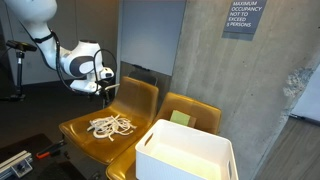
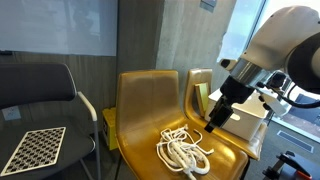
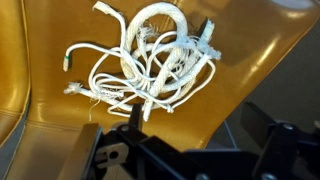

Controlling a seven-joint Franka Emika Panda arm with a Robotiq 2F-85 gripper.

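A loose tangle of white rope (image 1: 110,127) lies on the seat of a tan-brown chair (image 1: 80,133). From the other side, the rope (image 2: 183,152) shows as several strands in a heap. Seen from above in the wrist view, thick and thin white cords (image 3: 150,60) overlap, some with frayed ends. My gripper (image 2: 208,108) hangs above the seat, apart from the rope. Its dark fingers are spread at the bottom of the wrist view, with nothing held between them.
A large white bin (image 1: 185,150) stands on the neighbouring brown seat to the right, with a tan-green block (image 1: 183,118) behind it. Chair backs (image 2: 146,95) rise behind the seats. A black chair with a checkered board (image 2: 35,149) stands at the left in exterior view 2.
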